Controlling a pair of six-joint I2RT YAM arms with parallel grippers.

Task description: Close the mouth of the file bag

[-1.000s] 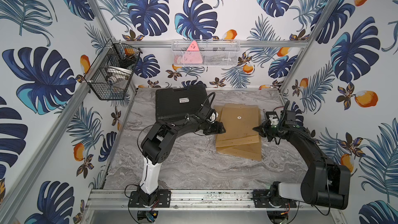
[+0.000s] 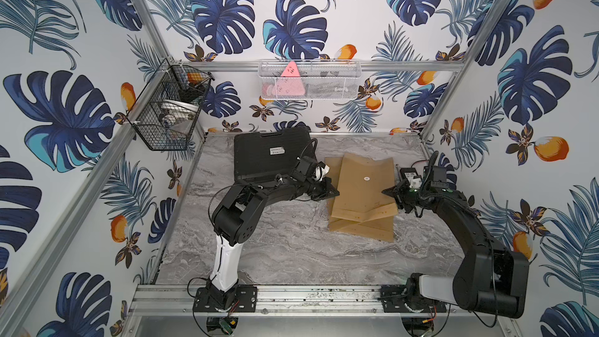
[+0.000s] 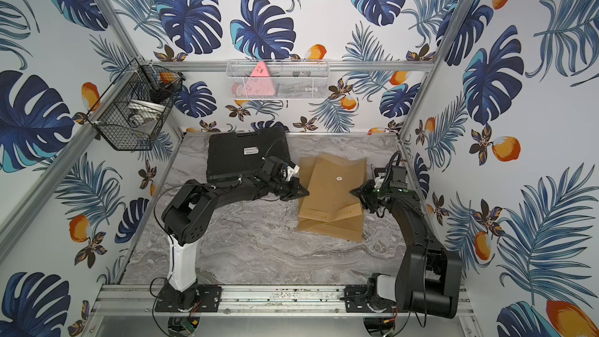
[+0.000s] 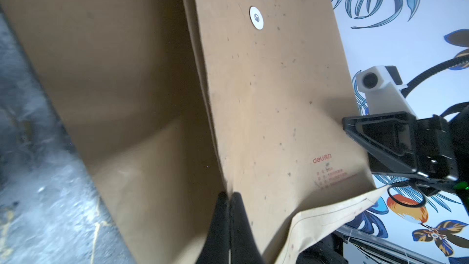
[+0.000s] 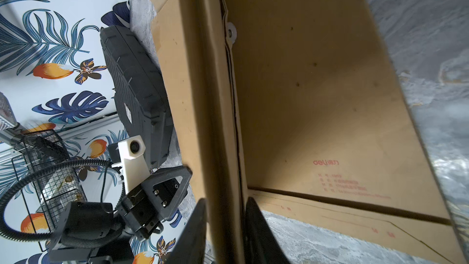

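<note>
The kraft file bag [image 2: 365,190], with a white round fastener, lies tilted up over more kraft paper [image 4: 122,117]; its folded strip shows at the near end. My left gripper is shut at the bag's left edge; whether paper is between the fingertips cannot be made out. My right gripper is at the bag's right edge, that edge running between its blurred fingers; whether they grip it is unclear.
A black case [image 2: 271,156] lies behind my left arm. A wire basket [image 2: 168,115] and a white mesh shelf [image 2: 337,81] hang on the walls. The table's front is clear.
The upper bag has moved a little right and its edges look more raised. The left gripper has shifted slightly; the right gripper has moved slightly rightward.
</note>
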